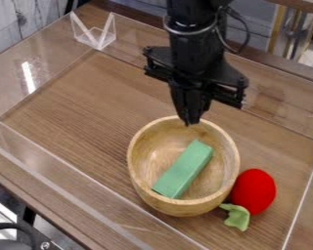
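A black gripper (192, 109) hangs over the back of a tan wooden bowl (144, 166), its fingers pointing down and close together, with nothing visible between them. A green rectangular block (184, 168) lies inside the bowl. Right of the bowl rests a red round object (253, 188) with green leaves (239, 215), like a toy vegetable.
The wooden table (74, 122) is clear to the left of the bowl. A clear plastic piece (94, 31) stands at the back left, and a cable runs along the lower left edge.
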